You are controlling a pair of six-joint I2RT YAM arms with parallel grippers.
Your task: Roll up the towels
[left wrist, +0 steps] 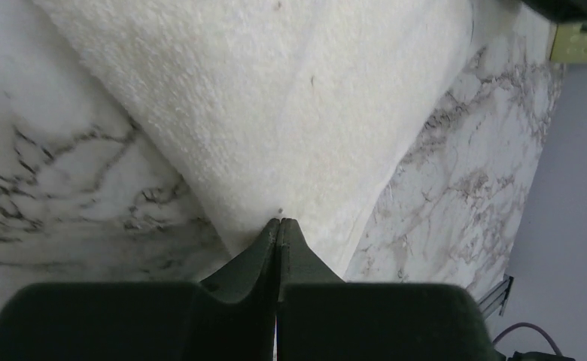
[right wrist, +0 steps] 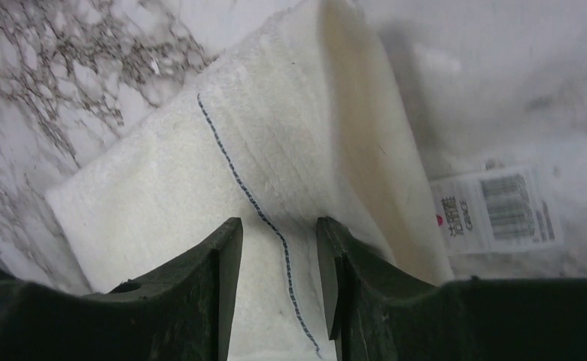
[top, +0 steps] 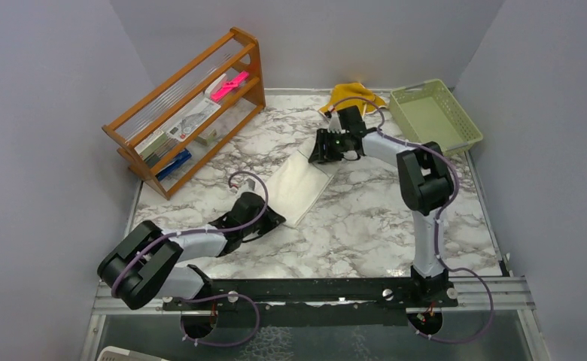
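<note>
A folded white towel (top: 299,186) lies slanted on the marble table, running from lower left to upper right between my two grippers. My left gripper (top: 281,220) is at its lower corner; in the left wrist view the left fingertips (left wrist: 266,239) are closed together over the towel's narrow end (left wrist: 275,135), and whether cloth is pinched between them does not show. The right gripper is part open above the towel's far end, its fingers (right wrist: 223,252) standing apart over the white cloth (right wrist: 177,203) with its dark stitched line. A yellow towel (top: 351,94) lies behind the right gripper, partly hidden by it.
A green basket (top: 471,139) stands at the back right, close to the right arm. The wooden rack (top: 181,120) with small items occupies the back left. Bare marble (top: 373,226) lies in front of and to the right of the white towel.
</note>
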